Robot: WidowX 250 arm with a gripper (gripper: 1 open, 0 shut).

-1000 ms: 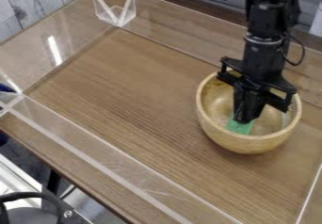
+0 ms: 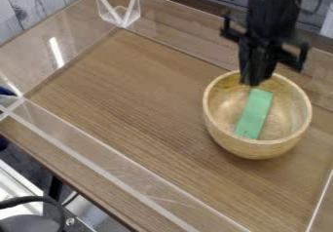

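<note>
A tan round bowl (image 2: 224, 129) sits on the right of the wooden table, with a green rectangular object (image 2: 254, 114) lying inside it. My dark gripper (image 2: 254, 77) is above the back part of the bowl, apart from the green object. Its fingers point down and look close together, with nothing visible between them, though they are small and blurred.
The wooden table (image 2: 111, 129) is clear to the left and front of the bowl. A white angular object (image 2: 117, 12) stands at the back left. A black cable or fixture (image 2: 33, 212) is at the lower left.
My gripper has risen out of the bowl, uncovering the green object, which now shows lengthwise in it. The bowl has stayed in about the same place.
</note>
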